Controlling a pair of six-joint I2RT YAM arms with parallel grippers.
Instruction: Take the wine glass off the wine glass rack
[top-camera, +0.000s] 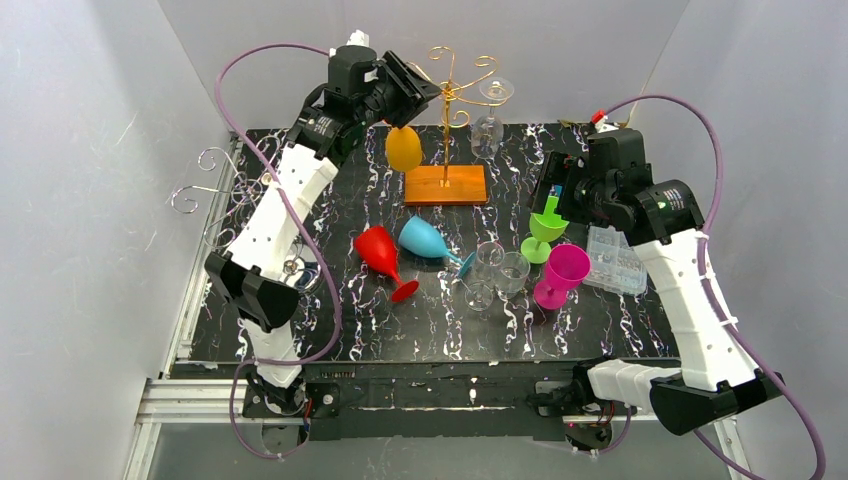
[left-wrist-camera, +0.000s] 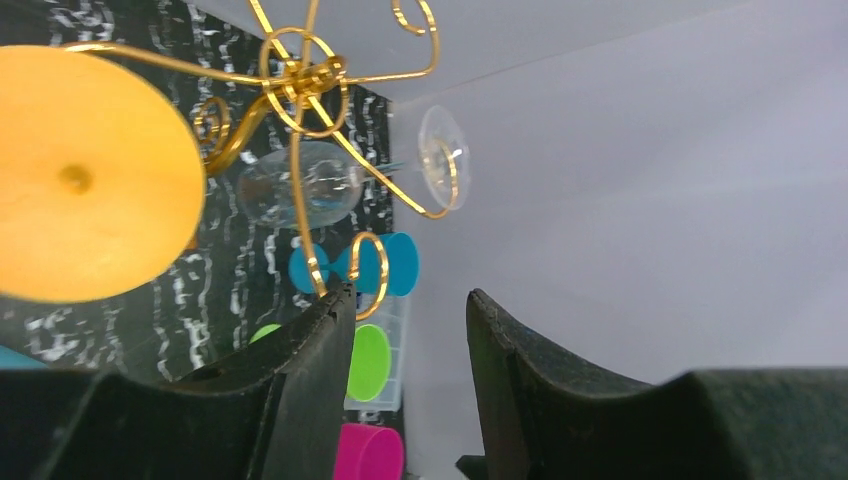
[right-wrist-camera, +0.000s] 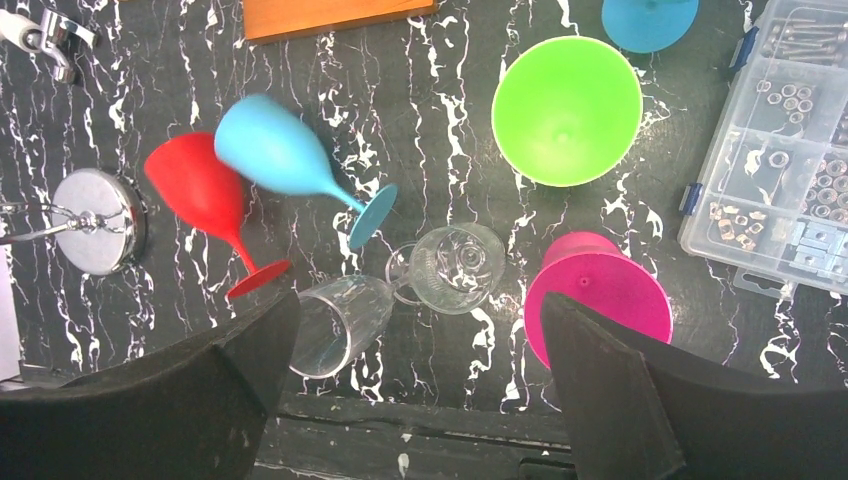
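Note:
The gold rack (top-camera: 446, 140) stands on a wooden base (top-camera: 445, 185). A yellow glass (top-camera: 403, 148) hangs on its left and a clear glass (top-camera: 487, 130) on its right, its foot (left-wrist-camera: 440, 160) in a loop in the left wrist view. My left gripper is high at the rack's left, beside a loop, part open with nothing between its fingers. My right gripper stands open over the right of the table, above the standing and lying glasses.
Red (top-camera: 378, 252) and blue (top-camera: 425, 238) glasses lie mid-table. Clear glasses (top-camera: 510, 272), a green glass (top-camera: 543, 230), a pink glass (top-camera: 566, 275) and a parts box (top-camera: 615, 265) are at right. A silver wire rack (top-camera: 220, 190) is at left.

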